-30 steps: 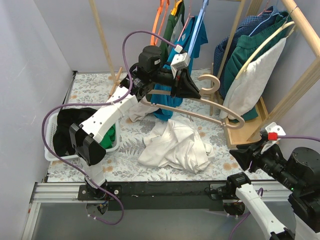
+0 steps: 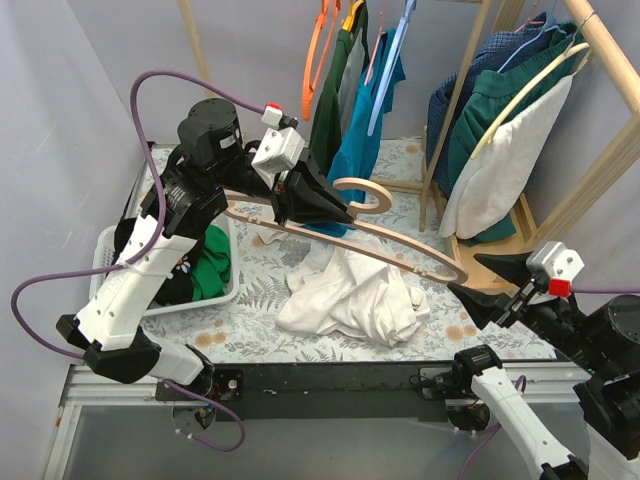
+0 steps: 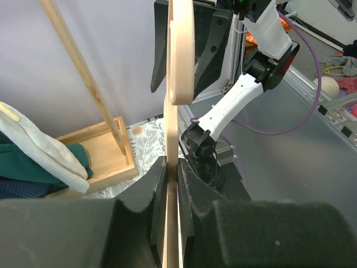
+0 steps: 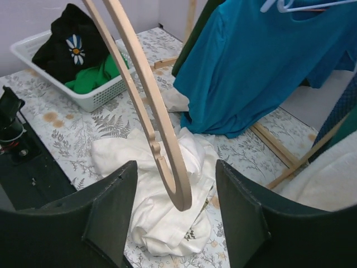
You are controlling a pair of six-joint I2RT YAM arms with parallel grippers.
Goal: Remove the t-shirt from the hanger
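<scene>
My left gripper (image 2: 350, 212) is shut on a bare wooden hanger (image 2: 420, 255), held in the air above the table near the hook. In the left wrist view the hanger (image 3: 172, 223) runs upright between the fingers. A white t-shirt (image 2: 355, 295) lies crumpled on the table below, apart from the hanger. My right gripper (image 2: 478, 282) stands open at the hanger's right end. In the right wrist view the hanger's rounded end (image 4: 181, 198) reaches into the space between the open fingers; no contact shows.
A white basket (image 2: 235, 265) with black and green clothes stands at the left. Garments on hangers, such as a teal shirt (image 2: 358, 150), hang at the back. At the right are more garments and a wooden rack (image 2: 590, 185).
The left arm has carried the hanger left and towards the table's front edge. My right gripper has risen slightly and turned, and its fingers are now spread by the hanger's end. The white t-shirt has stayed put.
</scene>
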